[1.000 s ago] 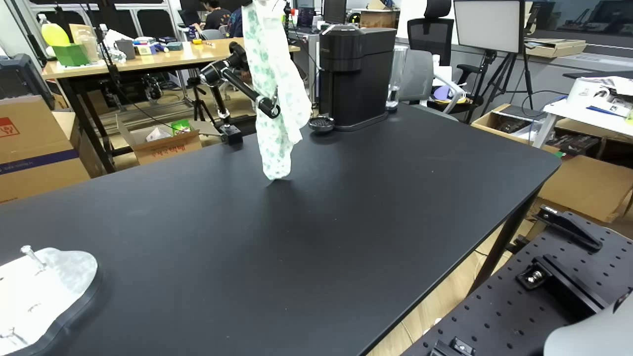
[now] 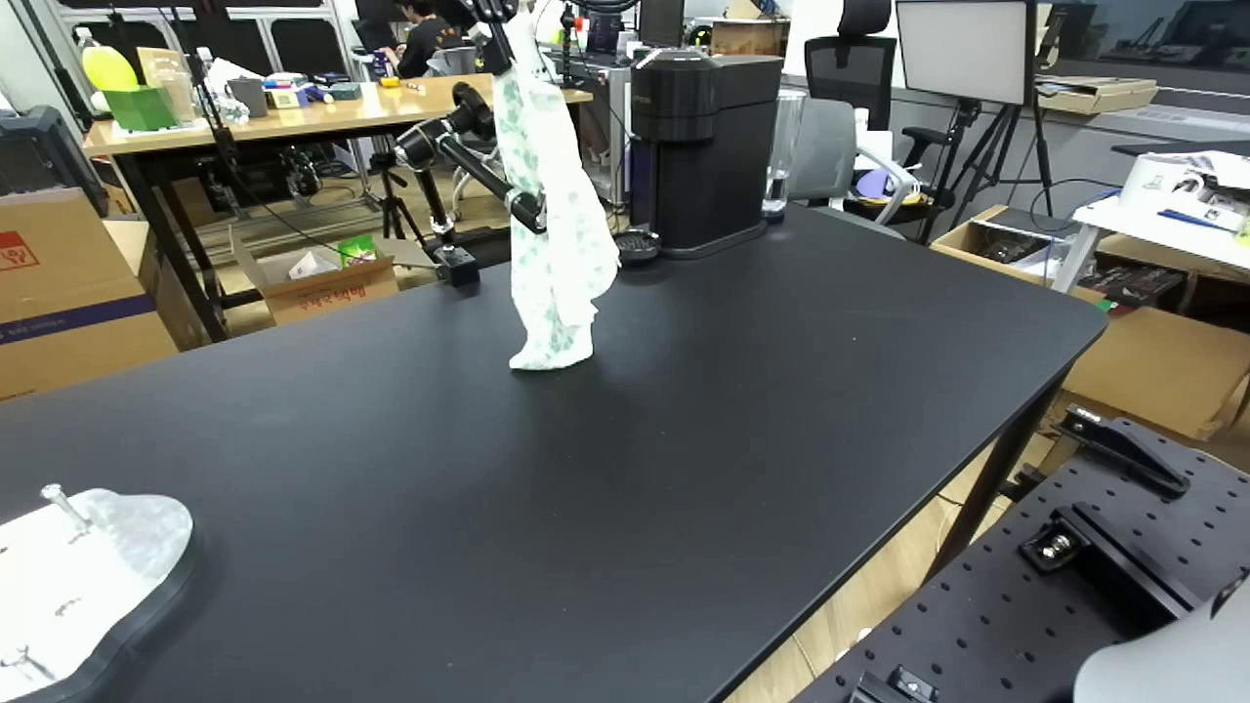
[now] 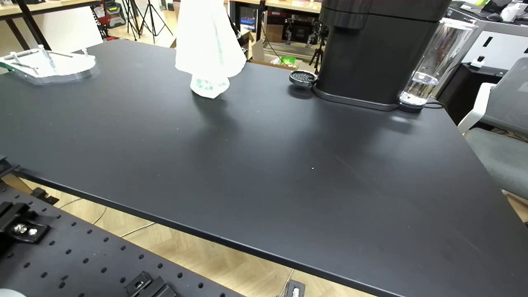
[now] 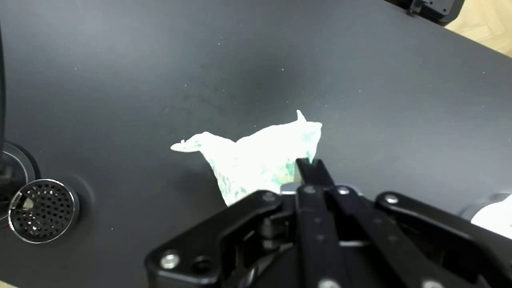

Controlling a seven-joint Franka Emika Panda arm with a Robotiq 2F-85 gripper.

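A white cloth with green print hangs in long folds from my gripper, which shows only partly at the top of exterior view 1. The lower end of the cloth touches the black table or hangs just above it; which one, I cannot tell. In exterior view 2 the cloth runs out of the top edge and the gripper is out of sight. Seen from the wrist, the gripper is shut with its fingertips together over the cloth, which is pinched there. Much of the upper cloth is hidden beneath the fingers.
A black coffee machine with a round drip tray and a clear water tank stands at the table's back. A white board with pegs lies at the left. The table's middle and front are bare.
The gripper has come down into the top of exterior view 1. The cloth hangs slightly lower, its bottom end wider and spread a little to the left and right.
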